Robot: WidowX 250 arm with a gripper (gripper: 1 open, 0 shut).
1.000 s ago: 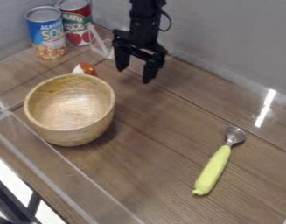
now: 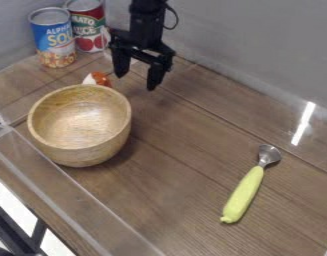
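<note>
My black gripper [image 2: 136, 66] hangs low over the back of the wooden table, fingers spread open with nothing seen between them. Just below and left of it lies a small orange and white object [image 2: 96, 80], behind a round wooden bowl [image 2: 80, 135] at the left. A utensil with a pale yellow handle [image 2: 242, 195] and a metal end lies at the right front.
Two cans, a blue label one [image 2: 54, 40] and a red label one [image 2: 90, 25], stand in the back left corner. The middle and right of the table [image 2: 193, 140] are mostly clear. Walls border the back.
The gripper has shifted a little to the left over the last second, and its fingers have changed their angle slightly. The objects on the table stay where they were.
</note>
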